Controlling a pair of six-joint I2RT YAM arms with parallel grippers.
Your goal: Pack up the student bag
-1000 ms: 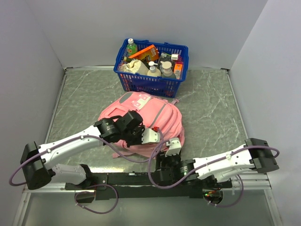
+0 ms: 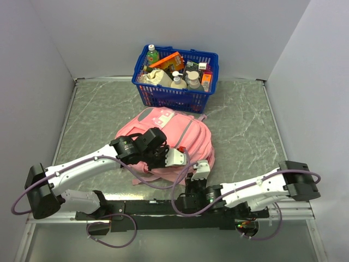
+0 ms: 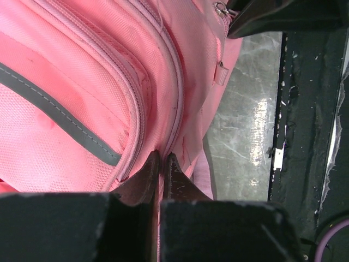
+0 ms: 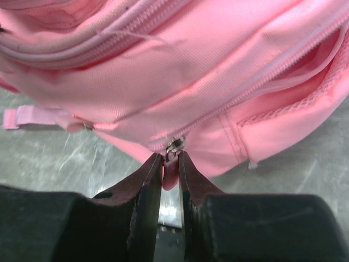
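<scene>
The pink backpack (image 2: 163, 125) lies on the grey table, seen also close up in the left wrist view (image 3: 65, 98). My left gripper is shut on a seam of the bag beside a zipper track. My right gripper is at the lower edge of the bag's fabric (image 4: 163, 82), its fingertips on either side of a zipper pull with a pink tab (image 4: 170, 173) below the metal slider (image 4: 175, 144). In the top view both grippers are at the bag's near side, partly hidden by the arms.
A blue basket (image 2: 174, 97) full of bottles, boxes and a cream pouch stands behind the bag. Bare table (image 2: 245, 120) shows to the left and right. White walls enclose the sides and back.
My right arm shifted slightly left at the bag's near edge. The left arm and the basket are unmoved.
</scene>
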